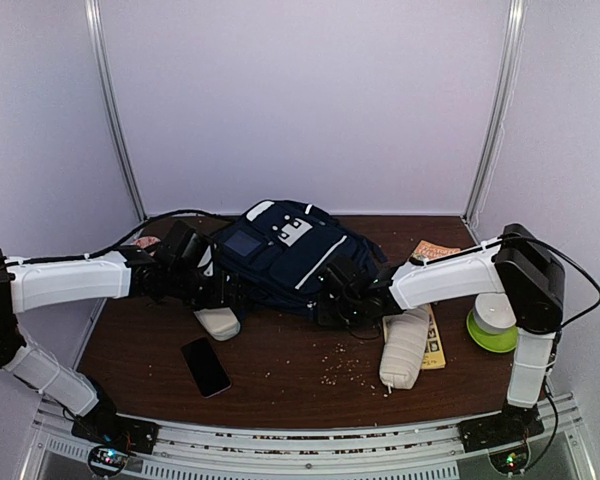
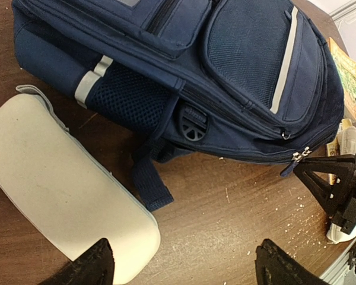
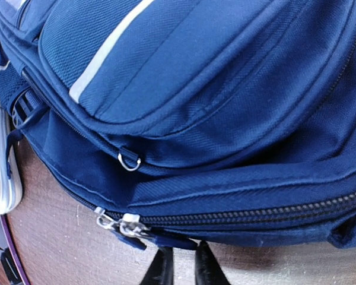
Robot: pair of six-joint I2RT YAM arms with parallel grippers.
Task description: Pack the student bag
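A navy backpack lies front up at the middle back of the table. In the right wrist view two zipper sliders sit together on its near zipper, and one dark pull tab reaches my right gripper's fingertips. My right gripper stands slightly open, its tips a small gap apart; whether the tab enters the gap is hard to tell. Partly open, my left gripper is over the table just in front of the bag, nothing gripped. Under its left finger shows a white case.
A dark phone lies at the front left. On the right are a cream pouch, books and a white bowl on a green plate. Crumbs dot the front middle.
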